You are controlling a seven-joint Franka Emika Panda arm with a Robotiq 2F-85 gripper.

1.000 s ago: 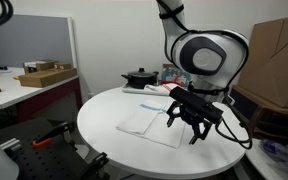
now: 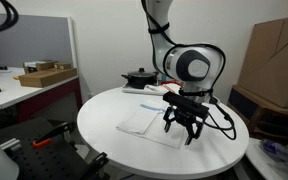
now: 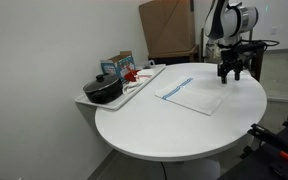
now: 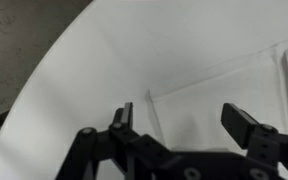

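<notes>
A white cloth [image 2: 136,121] lies spread on the round white table, with a folded part toward its left in exterior view 1. In exterior view 2 the cloth [image 3: 192,97] shows a blue stripe along its far side. My gripper [image 2: 180,130] points down over the cloth's right end, its fingers wide apart. From the wrist, a corner and edge of the cloth [image 4: 189,108] appear between and ahead of the fingers of my gripper. Nothing is between the fingertips. How high they are above the cloth I cannot tell.
Beyond the cloth, a black lidded pot [image 3: 104,88] stands on a white tray [image 3: 132,92] at the table's far side, along with red and white items. Cardboard boxes [image 2: 46,77] are off to the left. Bare table [image 3: 134,130] surrounds the cloth.
My arm has shifted a little left and back from the camera in exterior view 1, and the fingertips appear slightly lower. The cloth lies as before.
</notes>
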